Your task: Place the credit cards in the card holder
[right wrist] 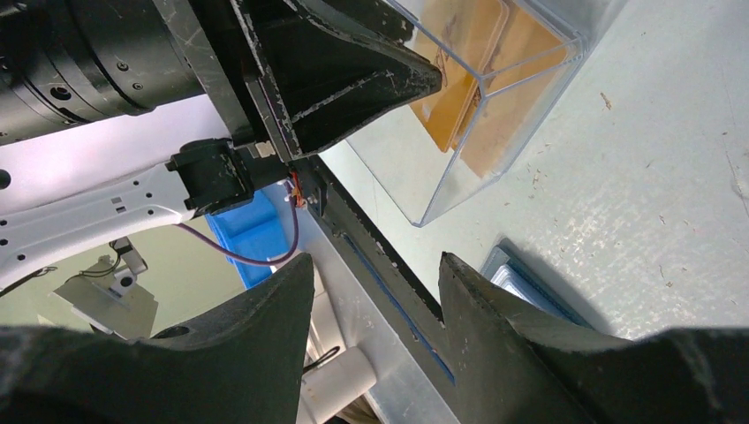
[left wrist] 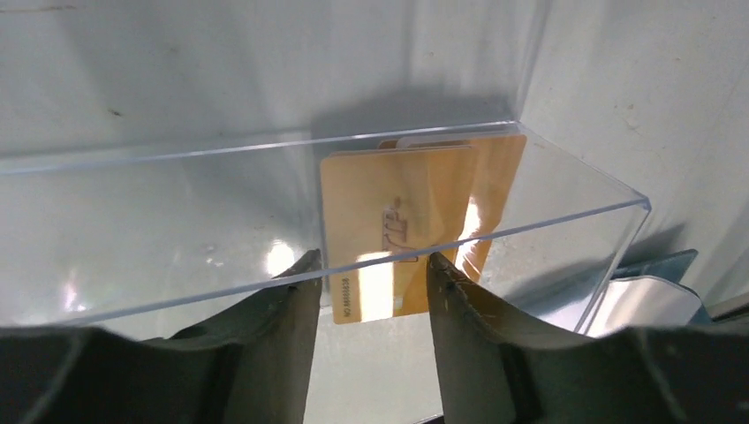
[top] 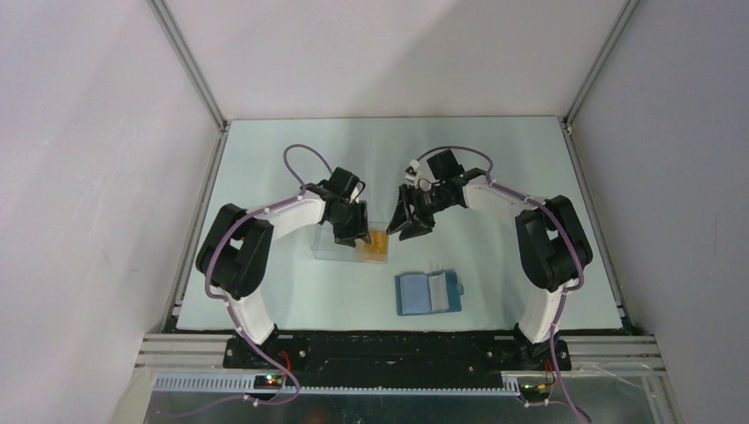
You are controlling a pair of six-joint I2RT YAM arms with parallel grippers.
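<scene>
Gold cards [left wrist: 396, 199] stand stacked at the right end of a clear plastic box [top: 327, 249]. My left gripper is over the box, fingers parted around the front of the cards near the box's rim; whether it touches them I cannot tell. My right gripper stands open beside the box's right end, nothing between its fingers; in the right wrist view the left gripper's black body reaches over the box. A blue card holder [top: 412, 293] with a pale flap lies on the table, to the front right of the box.
The white table [top: 495, 256] is clear around the holder and at the back. Side walls and a rear wall bound the area; the table's front edge has a dark rail [top: 397, 353].
</scene>
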